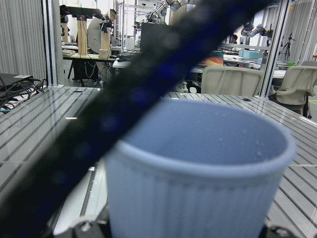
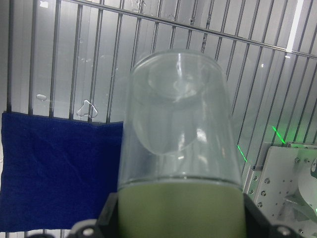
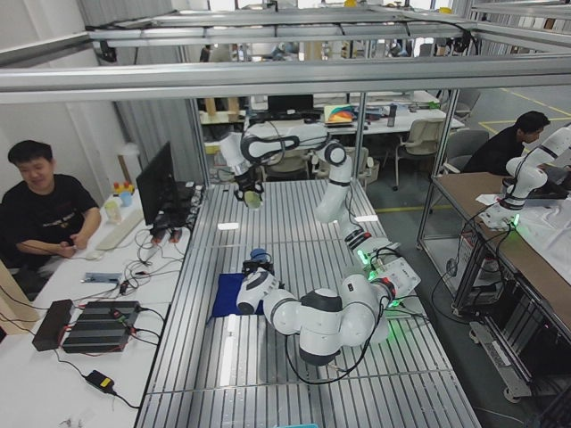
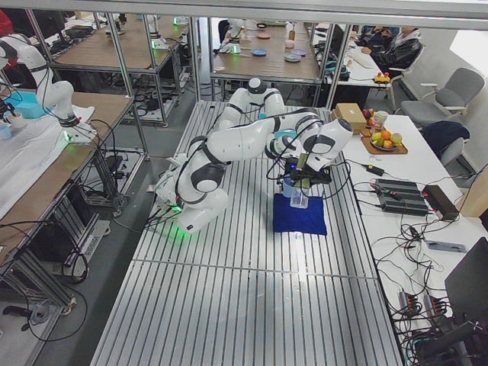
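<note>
A light blue ribbed cup [image 1: 198, 188] fills the left wrist view, with my left gripper [image 3: 258, 266] shut on it low over the dark blue cloth. My right gripper [image 3: 249, 191] is higher, shut on a clear cup with a pale green band [image 2: 181, 208]; in the right wrist view this cup hangs above the slatted table, beside the cloth as seen from above. A black strap or cable crosses the left wrist view, blurred.
The slatted metal table [image 4: 252, 313] is mostly bare around the cloth. A side desk [image 3: 107, 374] holds a monitor, cables and black boxes, with a seated person beside it. Metal frame posts surround the table.
</note>
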